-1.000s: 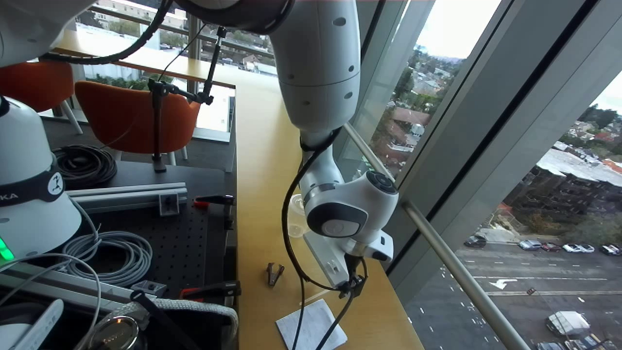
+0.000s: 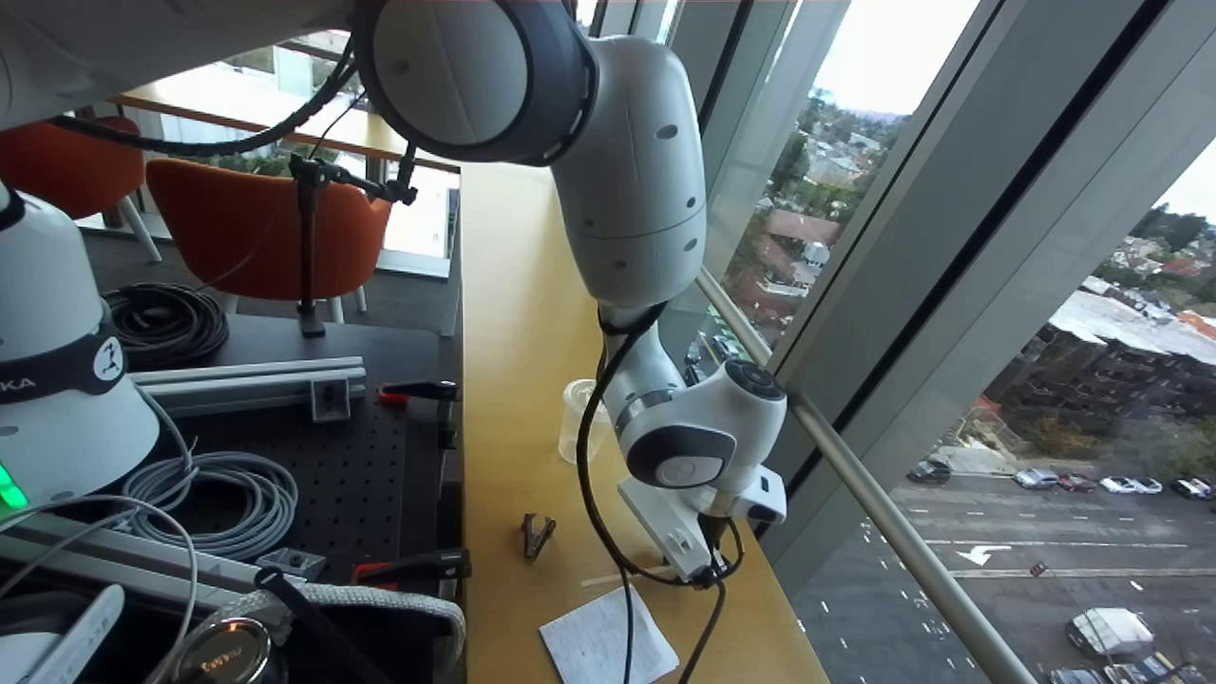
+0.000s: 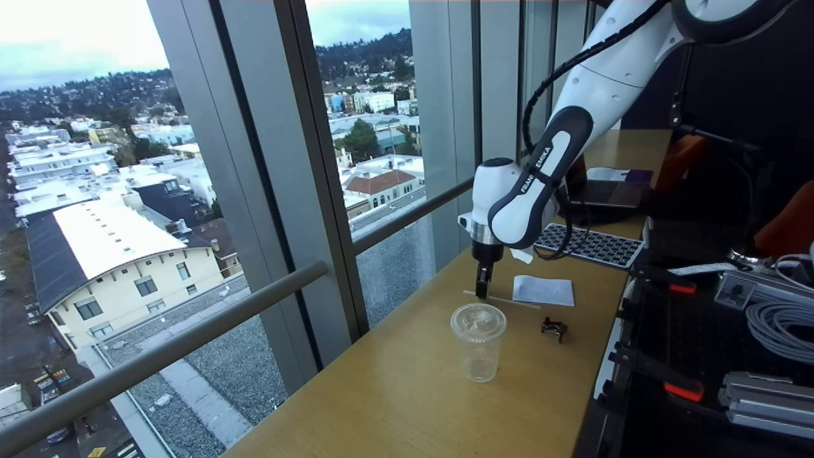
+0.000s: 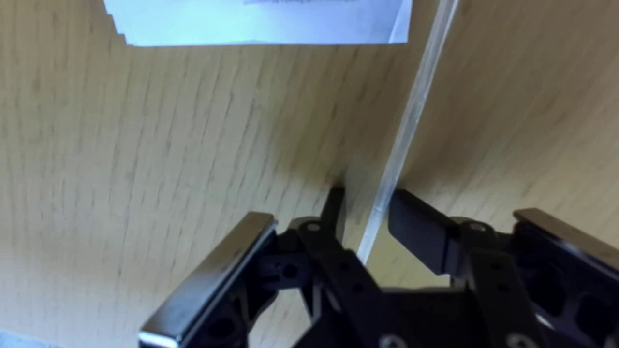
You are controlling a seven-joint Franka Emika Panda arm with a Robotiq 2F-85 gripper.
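Observation:
A thin, clear straw (image 4: 409, 119) lies on the wooden table, running lengthwise between my gripper's fingers in the wrist view. My gripper is part open and low at the tabletop. The right finger (image 4: 418, 229) is against or very near the straw, while a gap shows between the straw and the left finger. In exterior view 2 the gripper (image 3: 482, 294) points down at the straw (image 3: 519, 303) near its window-side end. A clear plastic cup with a lid (image 3: 479, 347) stands upright on the table, nearer that camera.
Folded white paper (image 3: 543, 290) lies beside the straw, and a small dark clip (image 3: 554, 329) sits near the cup. A keyboard (image 3: 591, 245) is behind. The window rail (image 2: 844, 445) runs close beside the arm. Open table lies toward the front in exterior view 2.
Over the last second the arm has come down and shifted slightly toward the window side. The paper and clip have stayed where they were.

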